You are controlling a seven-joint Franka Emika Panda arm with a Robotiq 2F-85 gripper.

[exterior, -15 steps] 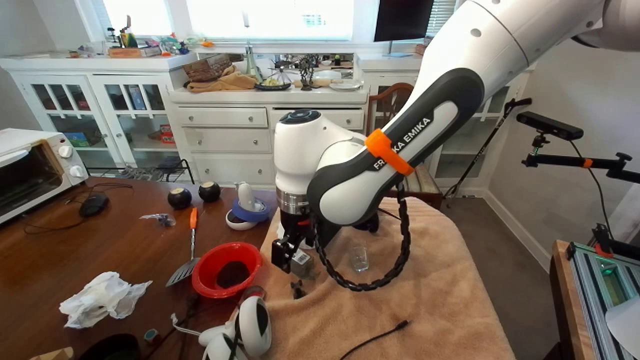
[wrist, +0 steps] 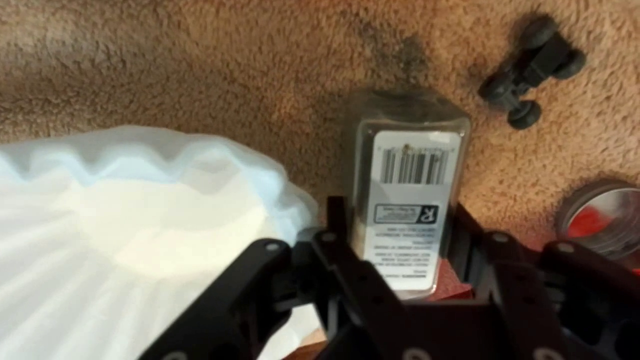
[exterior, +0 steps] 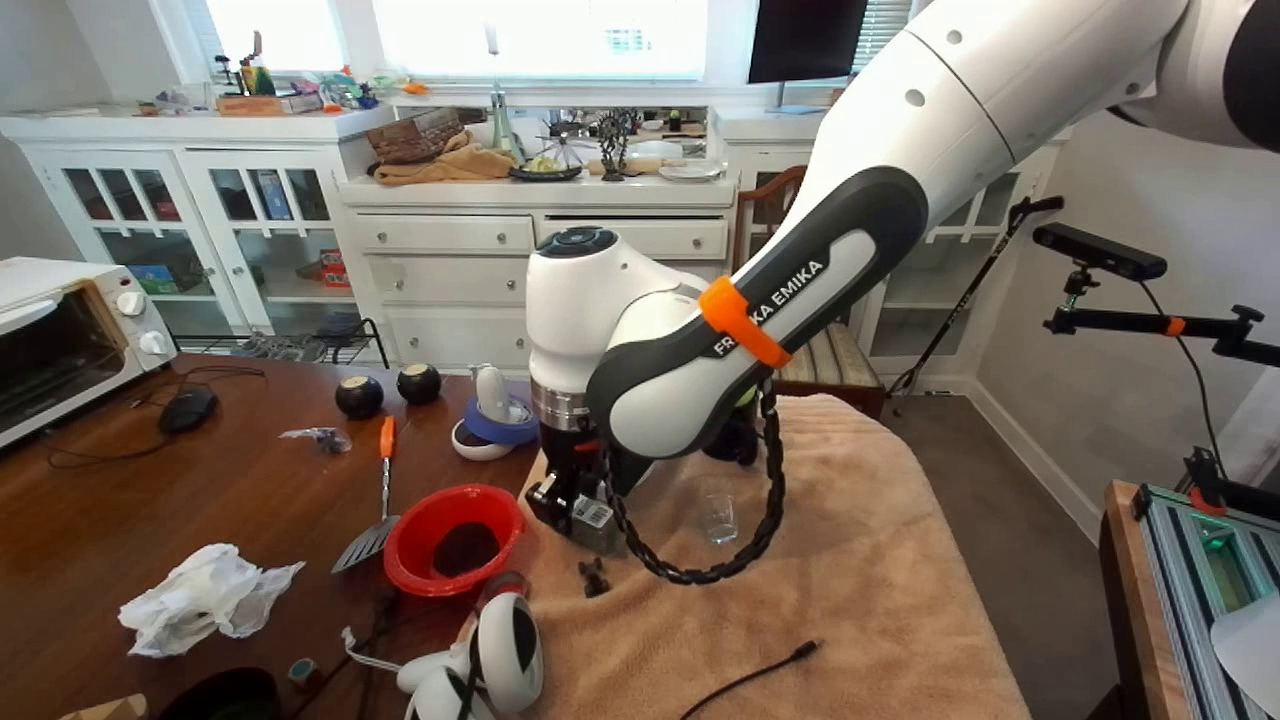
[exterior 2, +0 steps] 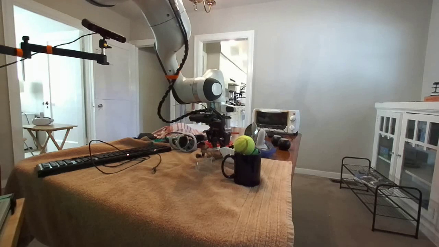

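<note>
A clear, boxy container with a white barcode label (wrist: 414, 198) rests on the tan towel in the wrist view. My gripper straddles it, one dark finger (wrist: 337, 217) to the left and the other at its right side. A thin gap shows along the left finger; contact on the right is unclear. In exterior view 1 the container (exterior: 593, 512) is partly covered by the black gripper (exterior: 567, 502). Exterior view 2 shows the gripper (exterior 2: 218, 138) low over the towel, its fingertips hard to make out.
A white fluted paper liner (wrist: 150, 240) lies close on the left, with a small black wheeled toy (wrist: 534, 72) to the right. Around the towel (exterior: 840, 600) stand a red bowl (exterior: 414, 564), a clear glass (exterior: 719, 518), a white headset controller (exterior: 510, 654) and a black mug (exterior 2: 247, 168).
The arm has shifted left in exterior view 1. My gripper now stands around the labelled container rather than just beside and above it.
</note>
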